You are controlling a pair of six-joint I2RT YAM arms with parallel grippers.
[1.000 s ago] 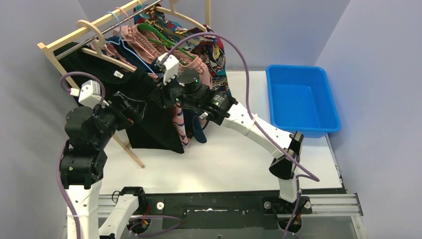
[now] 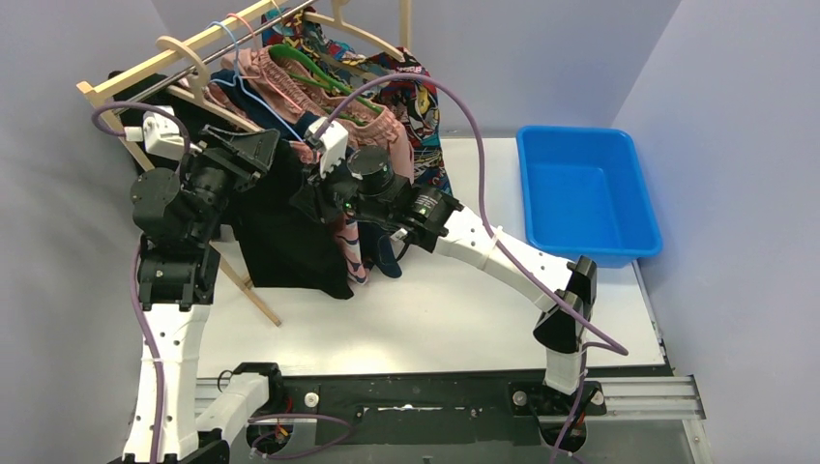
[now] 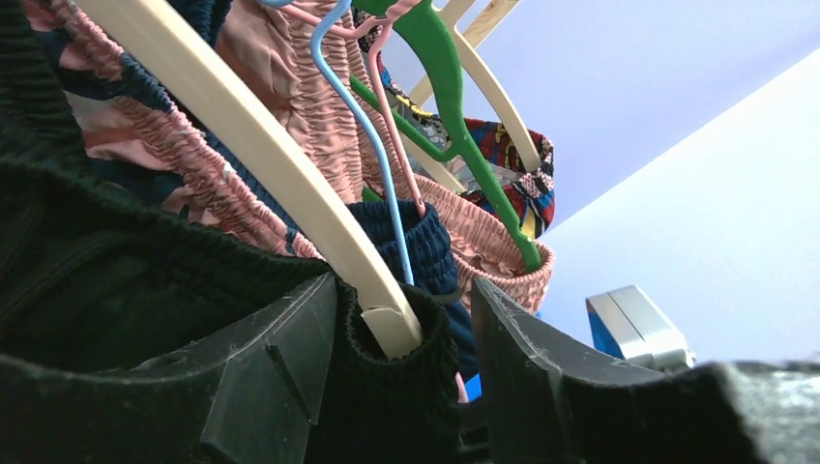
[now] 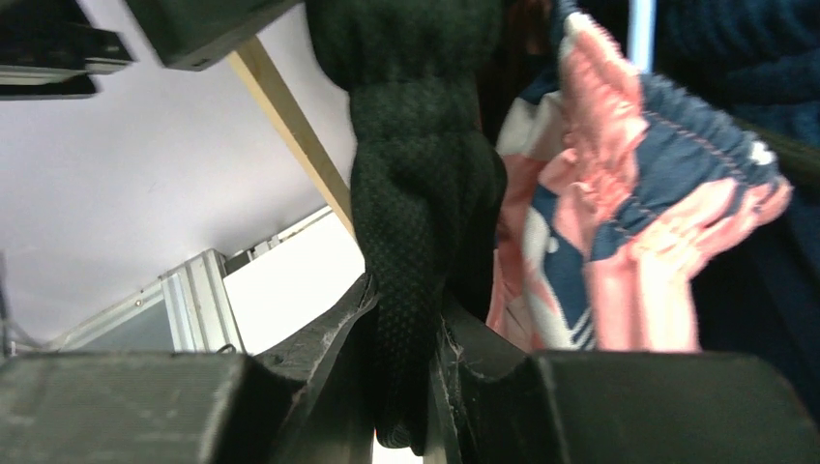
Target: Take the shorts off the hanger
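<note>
The black shorts hang on a wooden hanger near the left end of the rack. In the left wrist view, the hanger's tip pokes into the shorts' gathered waistband. My left gripper is open there, one finger on either side of the hanger tip and waistband. It sits at the upper part of the shorts in the top view. My right gripper is shut on a narrow fold of the black cloth, which stretches upward from its fingers.
More clothes on hangers crowd close by: patterned pink-navy shorts, pink shorts on a green hanger, and a blue wire hanger. An empty blue bin stands at the right. Table space in front is clear.
My left gripper has moved toward the rack and up along the shorts. The right gripper has barely moved.
</note>
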